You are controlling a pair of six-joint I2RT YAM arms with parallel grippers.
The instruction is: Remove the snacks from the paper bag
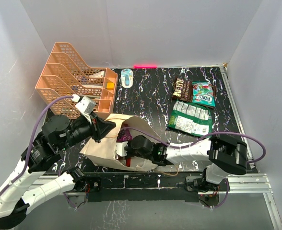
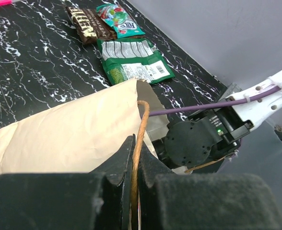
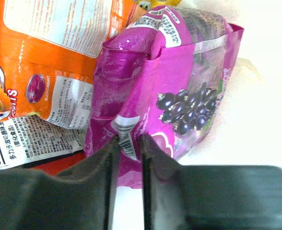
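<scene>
The paper bag (image 1: 99,152) lies on its side at the table's front, mouth to the right. My left gripper (image 1: 102,129) is shut on its twisted handle (image 2: 140,139), which runs between the fingers in the left wrist view. Inside the bag, my right gripper has its fingertips at a purple grape snack pack (image 3: 179,110). A narrow gap shows between them with purple wrapper in it; whether they grip it cannot be told. Beside it lie an orange snack pack (image 3: 59,52) and a white-labelled pack (image 3: 35,139).
Out on the table at the right are a brown pack (image 1: 182,89), a teal pack (image 1: 203,93) and a green pack (image 1: 190,119). An orange organiser (image 1: 59,72) stands at the back left. The table's middle back has a teal-and-white item and a pink object on it.
</scene>
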